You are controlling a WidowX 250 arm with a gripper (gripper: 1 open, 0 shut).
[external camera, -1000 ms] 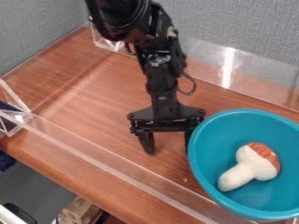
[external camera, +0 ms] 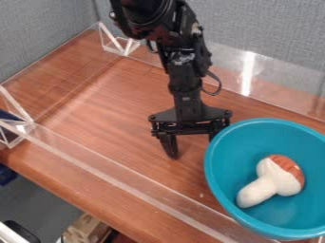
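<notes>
My black gripper hangs low over the wooden table, just left of a turquoise bowl, open, with no object visible between its fingers. A plush toy mushroom with a white stalk and an orange-red cap lies inside the bowl, on its side.
The wooden table is clear to the left of the gripper. Clear barriers run along its back and front edges, with white corner brackets at the left and back left. Grey walls stand behind, and dark clutter shows below the table's front left edge.
The gripper has shifted very slightly to the right and changed height a little. The bowl and the toy mushroom look unmoved.
</notes>
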